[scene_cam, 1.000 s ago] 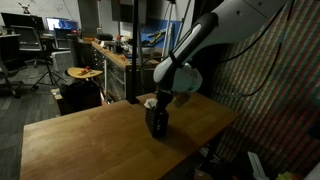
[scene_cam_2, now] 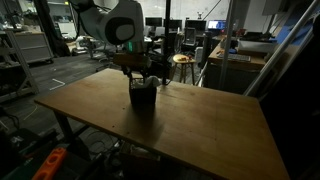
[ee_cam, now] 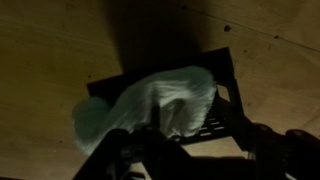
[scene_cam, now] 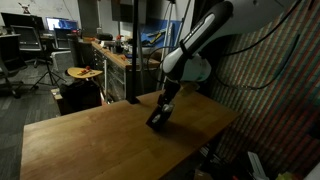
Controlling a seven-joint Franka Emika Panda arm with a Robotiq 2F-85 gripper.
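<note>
A black box point(scene_cam_2: 143, 96) with slotted sides stands on the wooden table, and pale cloth point(scene_cam_2: 151, 81) shows at its top. In exterior view 1 the black box point(scene_cam: 158, 121) leans to one side, close below my gripper point(scene_cam: 166, 100). From the wrist view, the whitish-green cloth point(ee_cam: 165, 100) lies crumpled across the box and spills past its left side. The dark fingers of my gripper reach in from the bottom, over the lower edge of the cloth. Dimness and blur hide how far apart they stand and whether they touch cloth or box.
The wooden table point(scene_cam: 85, 145) is bare on both sides of the box. Office chairs point(scene_cam: 28, 42) and desks stand well behind it. A dark pole point(scene_cam: 133, 60) rises by the table's far edge.
In exterior view 1 the box stood upright before and is now tilted. The gripper has shifted slightly up and to the right, and the pale cloth shows less at the box's top.
</note>
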